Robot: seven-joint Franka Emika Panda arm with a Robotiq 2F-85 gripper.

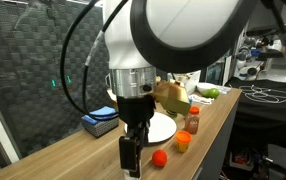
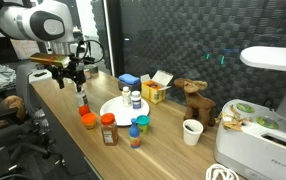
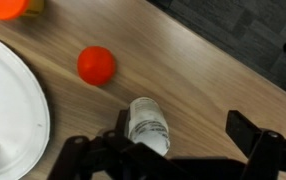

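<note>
My gripper hangs open over the near end of the table, with nothing held between its fingers. A white bottle (image 3: 148, 125) stands below it in the wrist view, close to the left finger. From exterior view 2 the same white bottle (image 2: 81, 99) appears just under the gripper (image 2: 65, 74). In exterior view 1 the gripper (image 1: 133, 163) and arm cover nearly all of it. A red ball (image 3: 96, 66) rests beside the bottle. Two more white bottles (image 2: 136, 100) stand on the white plate (image 2: 113, 110).
Near the ball stand an orange cup (image 2: 88, 121) and a red-lidded jar (image 2: 108, 130). Behind the plate are a blue box (image 2: 128, 79) and a yellow box (image 2: 159, 88). A toy moose (image 2: 198, 100) and white mug (image 2: 192, 132) are farther along. Bare tabletop (image 1: 58, 162) lies left of the gripper.
</note>
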